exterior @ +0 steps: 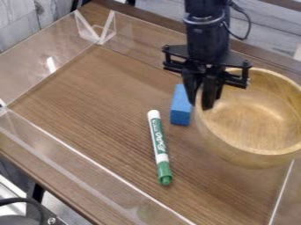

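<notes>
My black gripper (205, 90) hangs at the upper right, shut on the left rim of a large tan bowl (249, 125), which is tilted toward the camera. The fingertips are partly lost against the bowl's rim. A blue block (181, 107) lies on the wooden table just left of the bowl, partly behind my gripper's fingers. A white and green marker (160, 146) lies lengthwise on the table left of the bowl.
The wooden table (83, 114) is clear across the left. Clear walls edge it at the left and back, with a white bracket at the upper left corner. Cables show at the lower left.
</notes>
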